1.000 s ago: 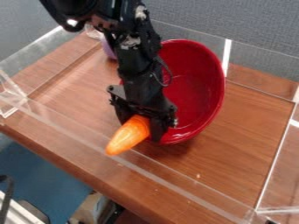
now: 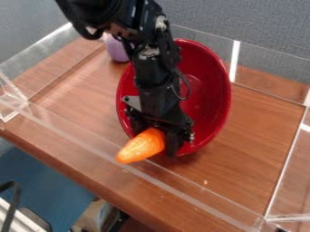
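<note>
My black gripper (image 2: 158, 131) is low in front of a red bowl (image 2: 211, 91), over its near lower part. An orange carrot-like object (image 2: 140, 145) sticks out from beneath the fingers toward the front left. The fingertips are mostly hidden, so whether they grip it cannot be told. The bowl leans at a tilt behind the arm.
A purple object (image 2: 116, 50) stands at the back left. The wooden table (image 2: 248, 154) is otherwise clear to the right and left. Clear plastic walls run along the sides and front, near the table's front edge.
The gripper and orange object have shifted slightly right, and the gripper's angle has changed a little. The bowl has moved slightly.
</note>
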